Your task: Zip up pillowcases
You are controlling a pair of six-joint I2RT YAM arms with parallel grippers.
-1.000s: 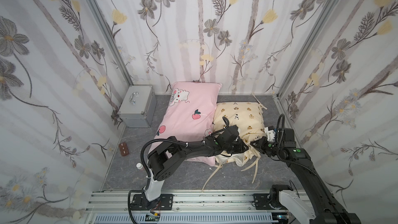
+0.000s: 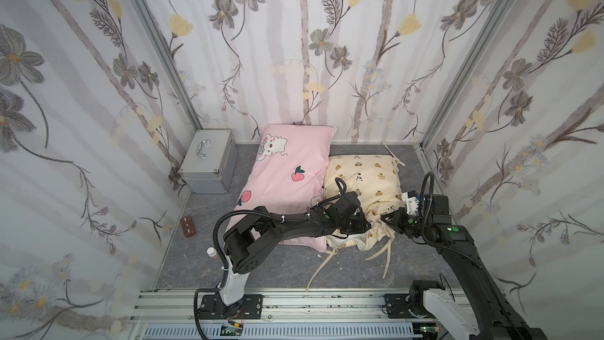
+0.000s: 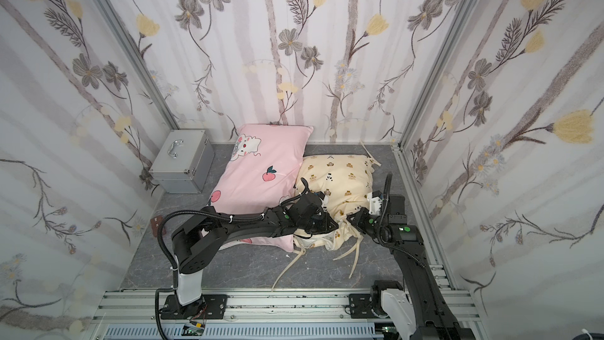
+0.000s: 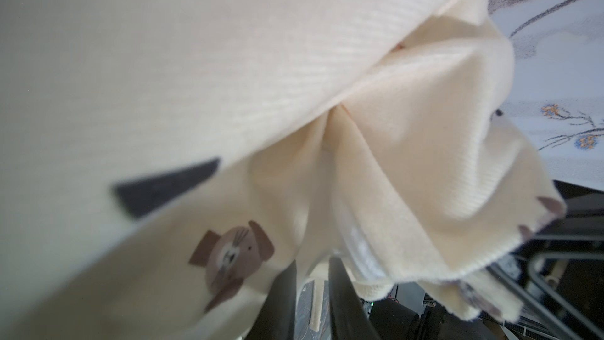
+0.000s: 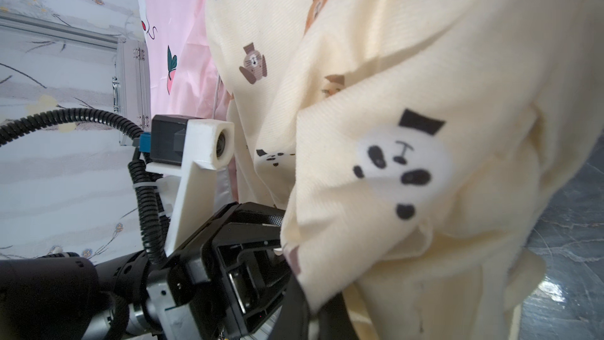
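Note:
The cream pillowcase with animal prints [image 2: 361,176] lies on the right, its front part bunched and open, with loose ties. The pink pillow [image 2: 289,170] lies to its left. Over the cream case's front, my left gripper is among folds of fabric, its dark fingertips close together on the cloth near what looks like an inner edge. My right gripper sits at the case's right, fingertips shut against the bunched cloth; whether any cloth is between them is hidden. No zipper pull can be made out clearly.
A silver case [image 2: 206,167] stands back left. A small brown object [image 2: 187,226] and a white cap [image 2: 211,252] lie front left. The grey floor [image 2: 283,270] shows along the front, with the cream case's ties trailing onto it. Printed walls enclose three sides.
My left gripper has shifted very slightly over the cream case. The right arm and the pillows look almost unchanged.

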